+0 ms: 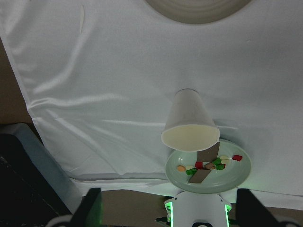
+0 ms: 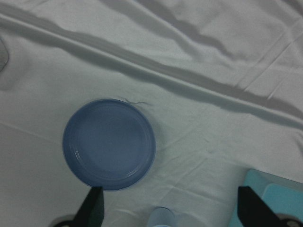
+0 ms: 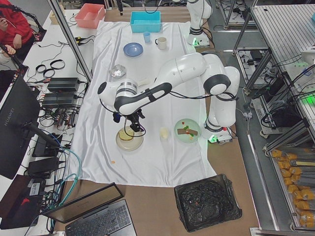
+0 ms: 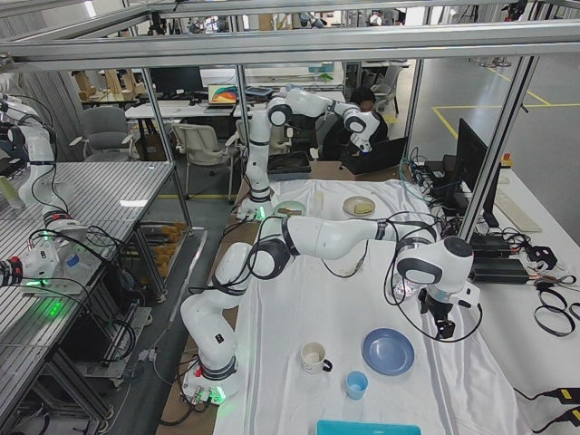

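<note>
My left gripper (image 3: 135, 123) hangs open above the beige plate (image 3: 124, 143), which holds a yellow food piece. In the left wrist view, a white cup (image 1: 189, 116) stands near a pale green plate (image 1: 229, 175) with scraps on it. My right gripper (image 4: 442, 326) is open, high above the cloth near a blue plate (image 2: 109, 144), with nothing between its fingers. A light blue cup (image 2: 161, 218) is partly in view beside that plate.
A turquoise bin (image 3: 145, 22) and cream mug (image 3: 161, 43) are at the far end. A black lined tray (image 3: 206, 201) is at the near right corner. The middle cloth has free room.
</note>
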